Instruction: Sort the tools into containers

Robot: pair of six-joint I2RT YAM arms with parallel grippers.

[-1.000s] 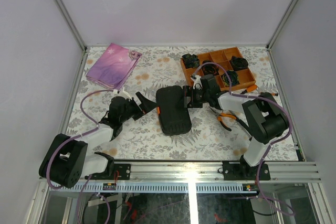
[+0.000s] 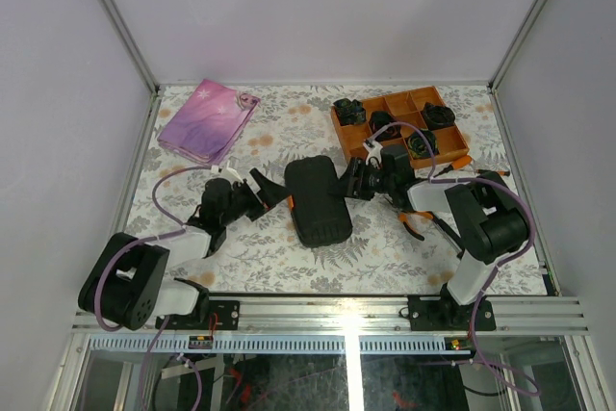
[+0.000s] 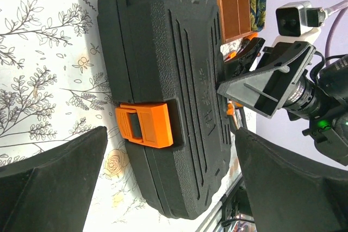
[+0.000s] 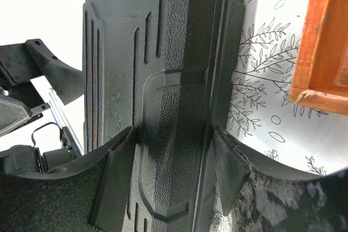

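A closed black case [image 2: 320,201] lies flat in the middle of the table, with an orange latch [image 3: 144,125] on its left side. My left gripper [image 2: 268,192] stands open by that latch; in the left wrist view its fingers [image 3: 274,183] spread wide, nothing between them. On the case's right side is my right gripper, part open, its fingertips at the hinge-side edge. Whether both fingers press on the case cannot be told. Pliers with orange-black handles [image 2: 412,224] lie to the right, partly under the right arm.
An orange-brown compartment box [image 2: 393,103] with several dark bundles stands at the back right. A folded purple cloth [image 2: 207,122] lies back left. Orange-handled tools [image 2: 460,163] rest near the right edge. Front middle is free.
My right gripper has shifted slightly to the right and turned a little at the case's edge. The case and the left gripper stay almost where they were.
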